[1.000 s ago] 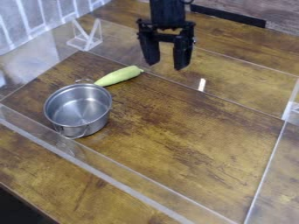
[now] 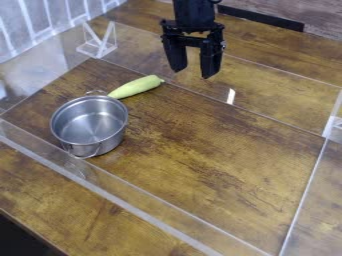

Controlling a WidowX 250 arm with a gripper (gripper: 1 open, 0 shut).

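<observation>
The black gripper (image 2: 193, 56) hangs at the top centre of the camera view, open, its two fingers apart with nothing visible between them. Below and left of it, a pale yellow-green corn cob (image 2: 135, 87) lies on the wooden surface. A steel pot (image 2: 90, 123) stands at the left, nearer the front than the cob.
Clear plastic walls (image 2: 315, 190) border the wooden work area (image 2: 221, 170). A small white strip (image 2: 230, 96) shows right of centre. The middle and right of the surface are clear.
The gripper has shifted very slightly to the right and looks a little turned. The cob and pot have not moved.
</observation>
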